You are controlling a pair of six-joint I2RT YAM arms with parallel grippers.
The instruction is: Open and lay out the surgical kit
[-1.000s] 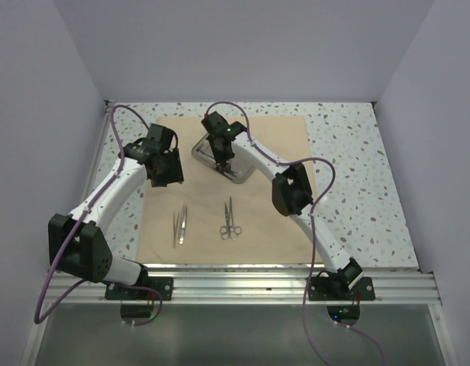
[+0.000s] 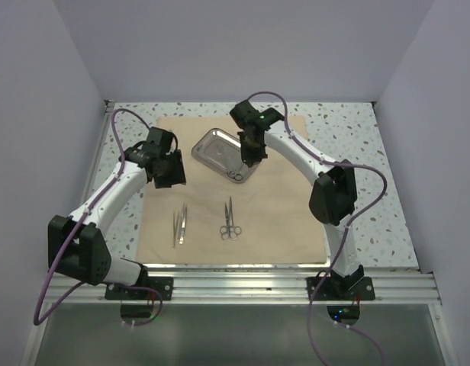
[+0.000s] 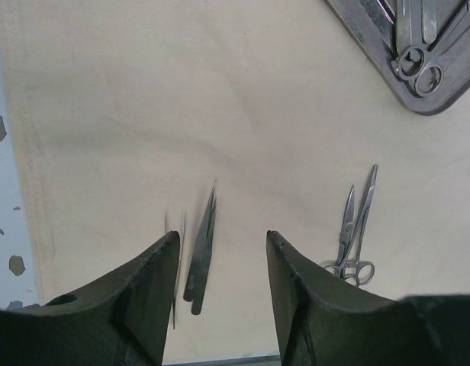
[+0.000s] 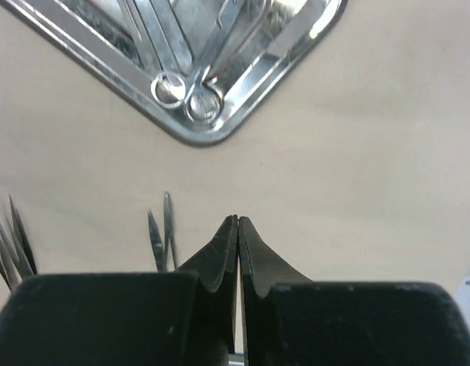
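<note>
A metal tray lies at the back middle of the cloth, holding scissors and several slim instruments. The scissors' finger rings rest at the tray's near corner. My right gripper is shut with nothing between its fingers; in the right wrist view the scissors lie in the tray, apart from the fingertips. Left of the tray, my left gripper is open and empty above the cloth. Two scissor-like tools lie side by side at the front middle. Several thin instruments lie in a row left of them.
A beige cloth covers the speckled table; its right part is bare. A metal rail runs along the front edge. Grey walls close in the back and sides.
My right gripper closed at the scissors in the tray but didn't get hold of them. The right gripper has moved right from over the tray's middle to its right side, uncovering the scissors' rings.
</note>
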